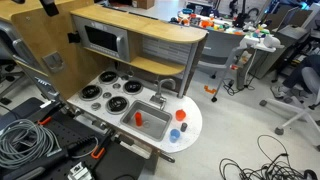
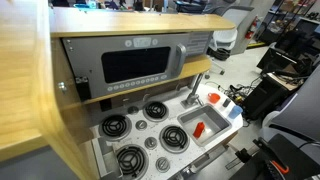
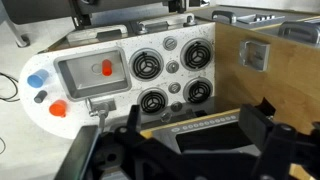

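Note:
My open gripper spans the lower part of the wrist view, high above a toy kitchen, with nothing held between its dark fingers. A small red object [image 3: 107,67] lies in the grey sink [image 3: 70,83]; exterior view 1 shows the same red object [image 1: 138,118] there. On the white counter beside the sink are an orange-red cup [image 3: 58,107], a blue cup [image 3: 33,81] and a small dark item [image 3: 40,97]. Several black stove burners [image 3: 148,64] are bare. The microwave [image 2: 135,65] looks closed under the wooden shelf.
A faucet [image 1: 158,95] rises behind the sink. Wooden cabinet panels [image 3: 245,75] stand beside the stove. Cables [image 1: 25,143] and dark equipment occupy the near left. The floor right of the counter is mostly open, with a cable tangle [image 1: 265,170] farther off.

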